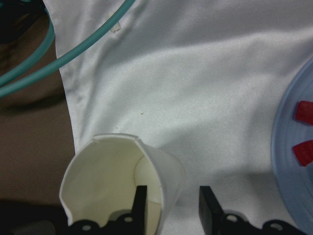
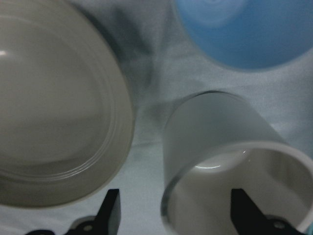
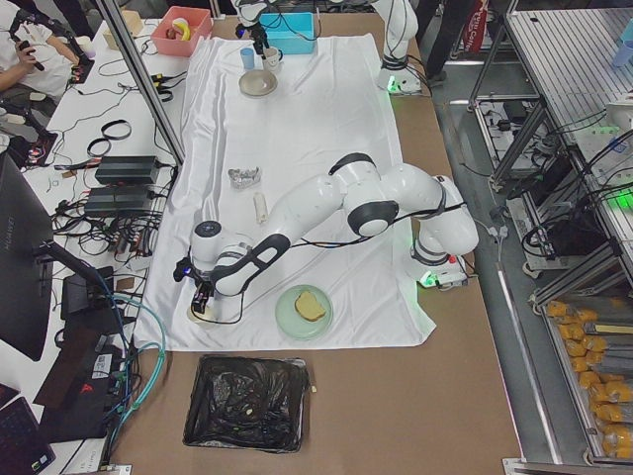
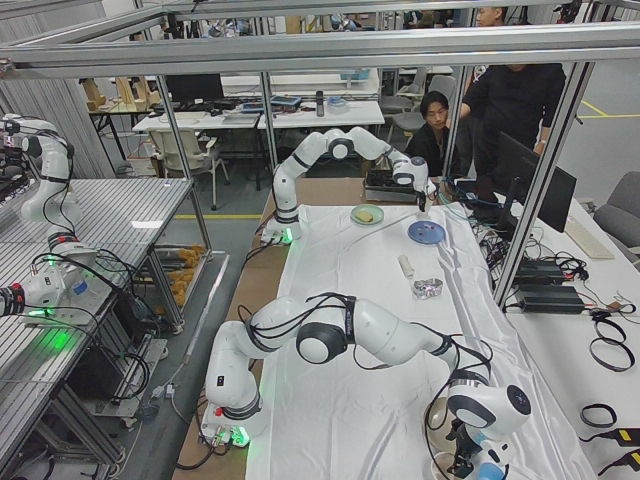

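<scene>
In the left wrist view a cream cup (image 1: 98, 181) stands beside a blue plate (image 1: 293, 181) holding red pieces. My left gripper is open over the cup's rim, one finger inside and one outside, with space round the wall. In the right wrist view my right gripper is open at a white mug (image 2: 215, 122), one finger over its opening and the other outside. A grey-beige plate (image 2: 58, 112) and a light blue cup (image 2: 244, 34) are beside that mug.
A green plate (image 3: 293, 323) with a yellow piece, a foil item (image 3: 244, 178) and a pale bar (image 3: 260, 207) are on the cloth. A black lined tray (image 3: 244, 402) sits at the near edge, a turquoise bin (image 3: 292, 35) at the far end. The cloth's middle is fairly clear.
</scene>
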